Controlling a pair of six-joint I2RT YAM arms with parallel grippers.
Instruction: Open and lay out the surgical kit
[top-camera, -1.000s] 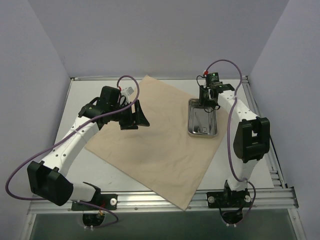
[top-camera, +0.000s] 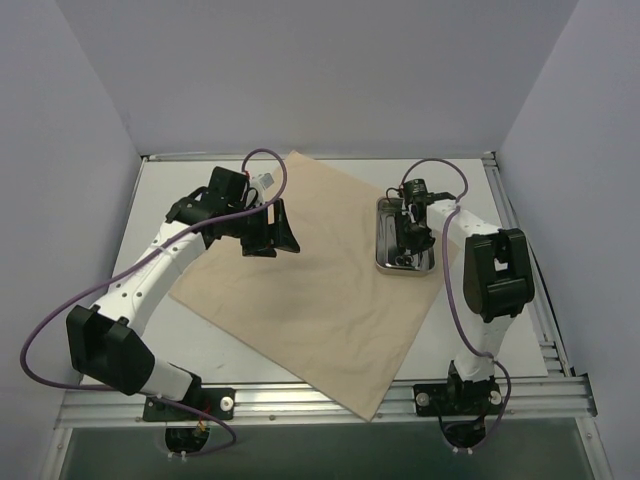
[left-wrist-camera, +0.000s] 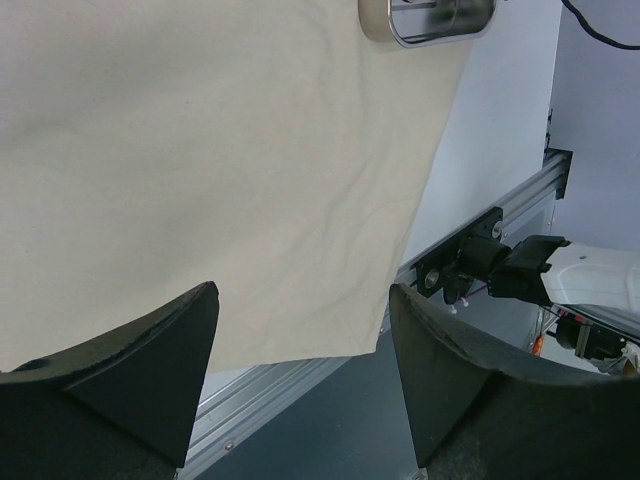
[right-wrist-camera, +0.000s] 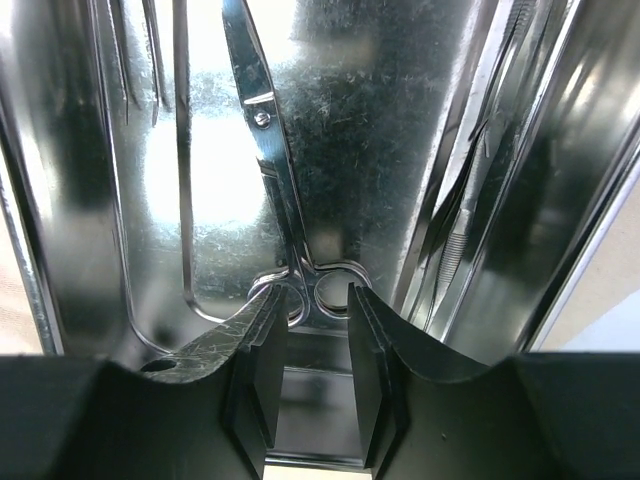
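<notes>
A steel kit tray (top-camera: 382, 263) sits at the right of the beige cloth (top-camera: 300, 310). My right gripper (top-camera: 414, 245) is down over it, open; in the right wrist view its fingertips (right-wrist-camera: 361, 305) are at the ring handles of surgical scissors (right-wrist-camera: 262, 130), contact unclear. Tweezers (right-wrist-camera: 456, 236) lie along the right side, bent instruments (right-wrist-camera: 183, 200) along the left. My left gripper (top-camera: 279, 226) hangs open and empty over the cloth's upper left; in the left wrist view its wide fingers (left-wrist-camera: 140, 390) frame bare cloth.
The white tabletop (top-camera: 170, 190) borders the cloth, with metal rails (top-camera: 300, 400) along the edges. The middle and front of the cloth are clear. The right arm reaches over the table's right side.
My right gripper has moved toward the front and down into the tray, from its far end toward the near end. The left arm has shifted very slightly.
</notes>
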